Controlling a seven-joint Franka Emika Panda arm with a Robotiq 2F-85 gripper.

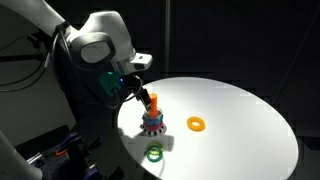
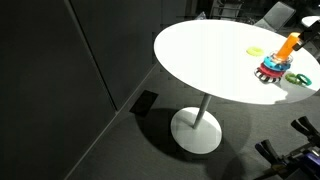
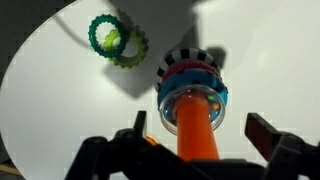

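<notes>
A ring-stacking toy stands on the white table, its orange post (image 1: pixel 154 103) rising from a base with blue, red and black-and-white rings (image 1: pixel 152 122). From above, in the wrist view, the orange post (image 3: pixel 196 125) points up between the fingers of my gripper. The fingers are wide apart, with a gap on both sides of the post. A yellow-orange ring (image 1: pixel 196 124) lies flat to the right of the toy. Nearer the front edge are a dark green ring (image 3: pixel 107 34) and a light green ring (image 3: pixel 127 48), partly overlapping.
The round white table (image 1: pixel 245 120) is bare toward the right and back. Its edge curves close by the green rings. A single pedestal (image 2: pixel 197 130) holds it up over a grey floor.
</notes>
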